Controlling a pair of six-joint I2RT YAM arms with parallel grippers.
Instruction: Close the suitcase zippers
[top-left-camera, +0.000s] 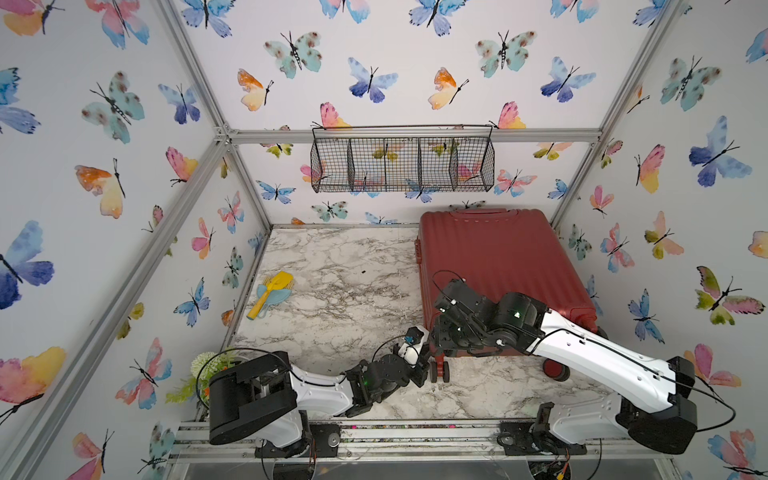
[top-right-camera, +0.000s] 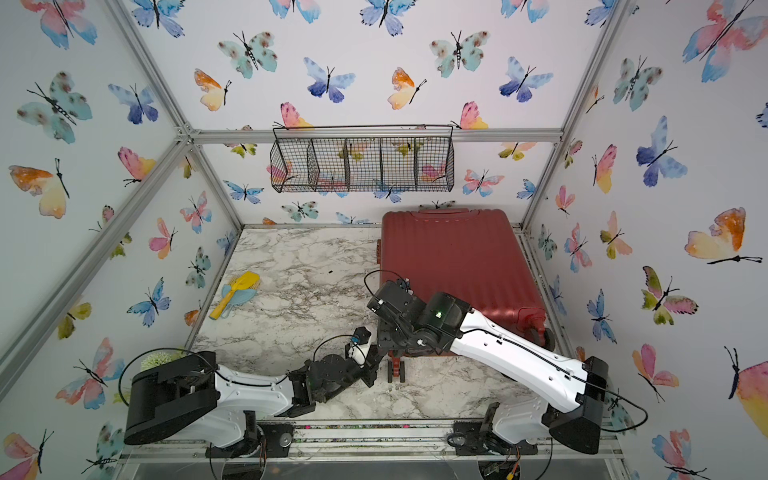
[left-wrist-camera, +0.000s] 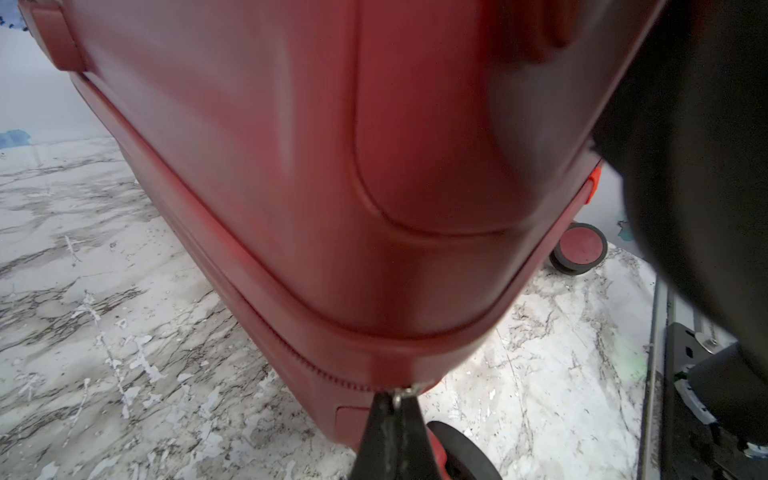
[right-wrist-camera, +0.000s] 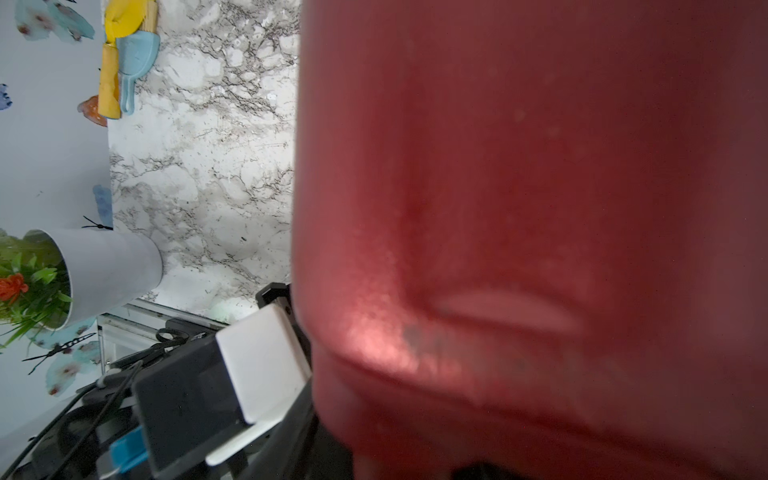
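Note:
The red hard-shell suitcase (top-left-camera: 496, 256) lies at the right of the table. At its front-left corner my left gripper is shut, its tips at the zipper seam (left-wrist-camera: 312, 360), above a caster wheel (left-wrist-camera: 468, 452); a small metal zipper pull shows clearly at the fingertips. My right gripper (top-right-camera: 388, 332) is above the left one at that same corner, close to the shell. Its fingertips are hidden in every view, and the shell (right-wrist-camera: 520, 176) fills most of the right wrist view.
Yellow scoop (top-left-camera: 272, 292) and blue dustpan (right-wrist-camera: 137, 56) lie at the table's left. A potted plant (right-wrist-camera: 112, 276) stands at the front left. A wire basket (top-left-camera: 400, 164) hangs on the back wall. The back left of the table (top-left-camera: 336, 264) is clear.

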